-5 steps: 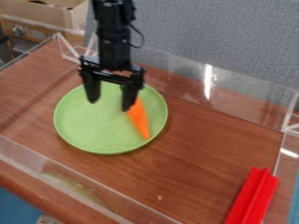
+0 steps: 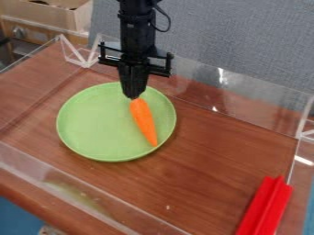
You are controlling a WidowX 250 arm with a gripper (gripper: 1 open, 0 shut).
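Observation:
My black gripper [image 2: 132, 90] hangs over the back part of a green plate [image 2: 92, 124], its fingertips close together just above the wide end of an orange carrot [image 2: 143, 123]. The carrot lies on the right side of the plate, pointing toward the front. Nothing shows held between the fingers.
A ridged red bar lies at the front right of the wooden table [image 2: 221, 156]. Clear low walls edge the table, with white brackets at the back corners. A cardboard box [image 2: 43, 14] is at the back left, beyond the table.
The gripper has risen and moved to the right, and its fingers have drawn together. The carrot and plate look unmoved.

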